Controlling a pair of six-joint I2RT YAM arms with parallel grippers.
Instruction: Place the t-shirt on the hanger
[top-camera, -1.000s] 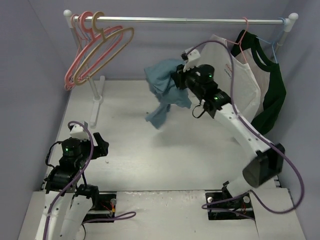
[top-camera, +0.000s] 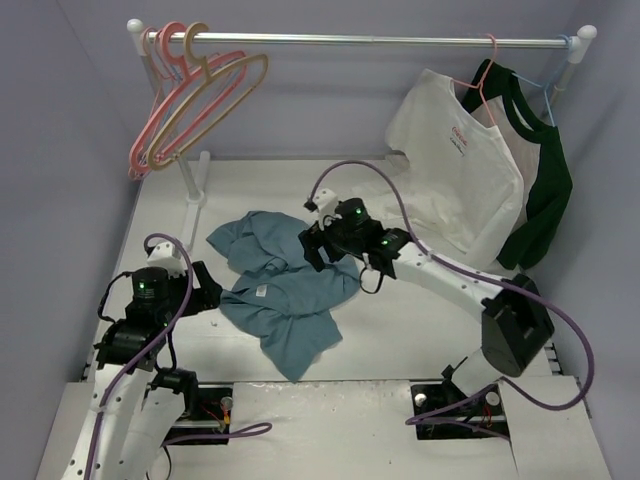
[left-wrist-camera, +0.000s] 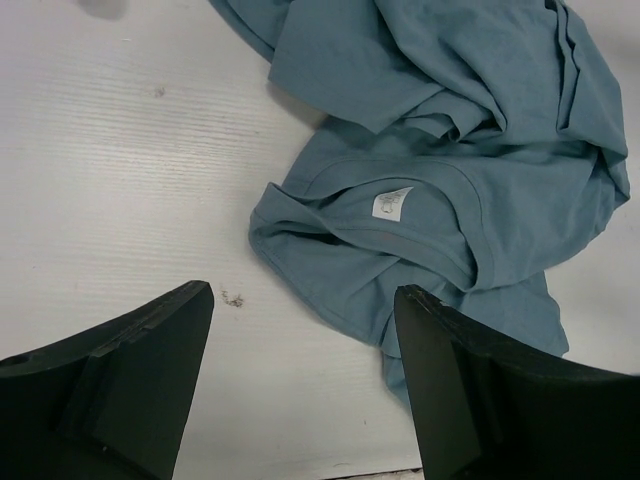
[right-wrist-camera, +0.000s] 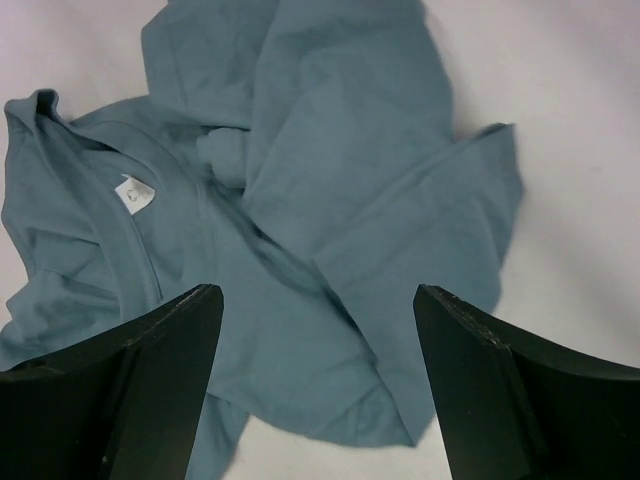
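A blue-grey t-shirt (top-camera: 290, 292) lies crumpled on the white table, its neckline and small white label (left-wrist-camera: 391, 204) facing up toward the left side. Over its upper right part hovers my right gripper (top-camera: 315, 250), open and empty. In the right wrist view the shirt (right-wrist-camera: 300, 260) spreads below the parted fingers (right-wrist-camera: 160, 370). My left gripper (top-camera: 213, 287) is open just left of the collar, holding nothing. Free hangers, pink (top-camera: 150, 135) and tan (top-camera: 255, 84), hang at the rail's left end.
A metal rail (top-camera: 330, 39) spans the back. A white shirt (top-camera: 450, 150) and a dark green and white shirt (top-camera: 548, 190) hang at its right end. The rail's white stand foot (top-camera: 195, 205) rests on the left. Bare table (top-camera: 400, 340) shows at front right.
A second ago the right gripper held the shirt up in the air. A second ago the shirt hung above the table, held in my right gripper. Now the gripper has come back left over it.
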